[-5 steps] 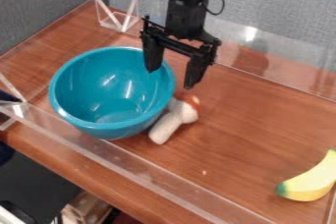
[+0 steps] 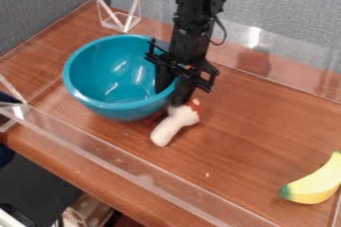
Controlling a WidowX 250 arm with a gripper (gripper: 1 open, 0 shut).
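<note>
My black gripper [image 2: 177,70] is lowered at the right rim of the blue bowl [image 2: 114,81]; whether its fingers hold the rim or stand apart is hidden by its dark linkage. A white mushroom-like toy [image 2: 174,124] with an orange top lies just right of the bowl, below the gripper, its top partly behind the gripper. A yellow banana [image 2: 313,179] with a green tip lies at the front right.
The wooden table [image 2: 242,141] is clear between the toy and the banana. Clear panels edge it at back and front. A clear plastic stand is at the back left, and dark items sit beyond the left edge.
The gripper has come down onto the bowl's right side. The bowl has shifted a little to the right and back.
</note>
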